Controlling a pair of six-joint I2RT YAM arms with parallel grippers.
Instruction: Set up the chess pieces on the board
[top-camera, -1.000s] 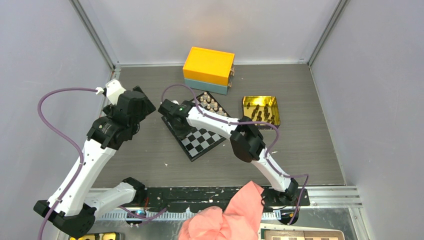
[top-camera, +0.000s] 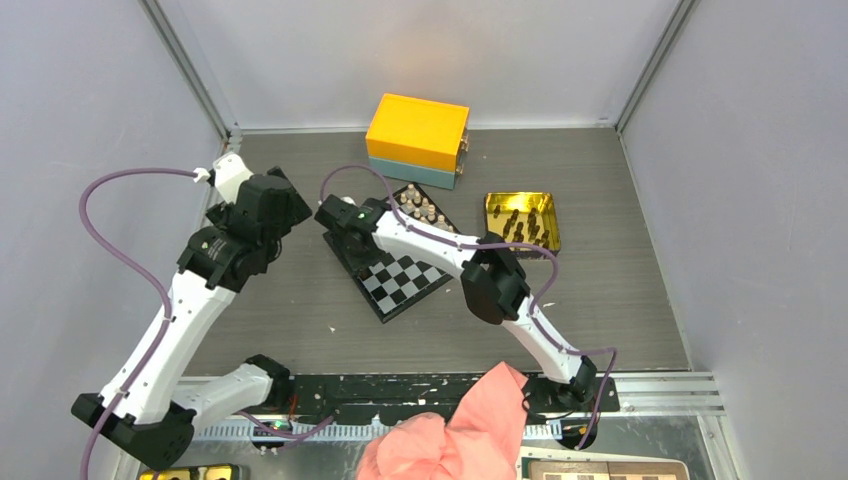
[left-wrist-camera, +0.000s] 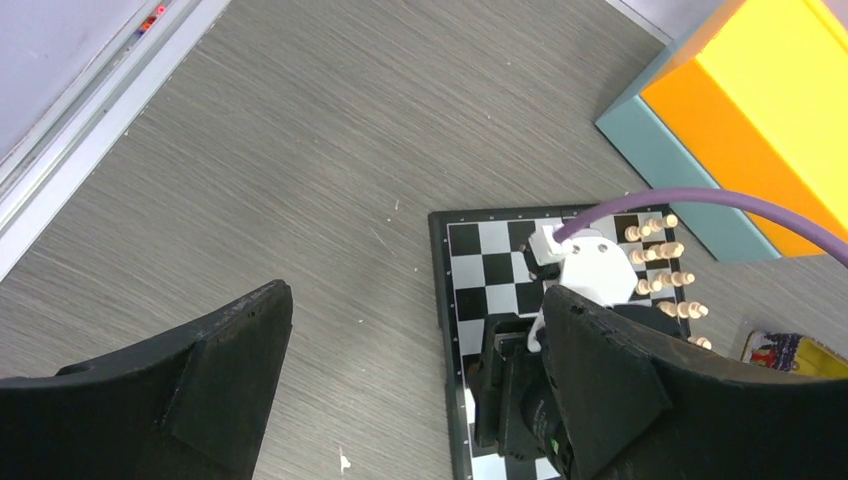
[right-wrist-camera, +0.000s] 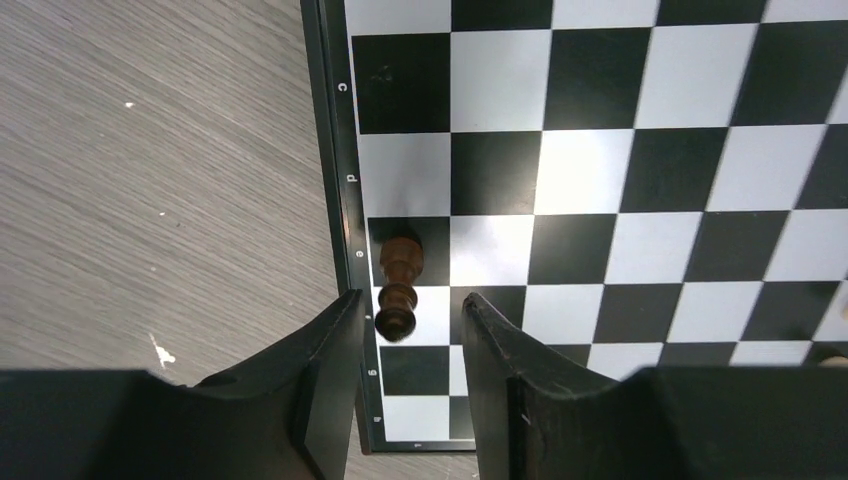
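A dark brown chess piece (right-wrist-camera: 401, 270) stands upright on the black e-square in the edge row of the chessboard (right-wrist-camera: 345, 205). My right gripper is open above it, with the fingers apart on either side and not touching the piece. In the top view the right arm covers that corner of the board. Pale pieces (left-wrist-camera: 652, 254) stand in rows along the opposite side. More dark pieces lie in the gold tray (top-camera: 489, 226). Away to the left, over bare table, my left gripper is open and empty.
Behind the board sits a yellow and blue box (top-camera: 415, 135). The right arm (top-camera: 430, 245) reaches across the board from the lower right. Table space left of the board is clear. A pink cloth (top-camera: 445, 440) hangs at the front edge.
My right gripper now sits slightly higher. The left arm has shifted only slightly.
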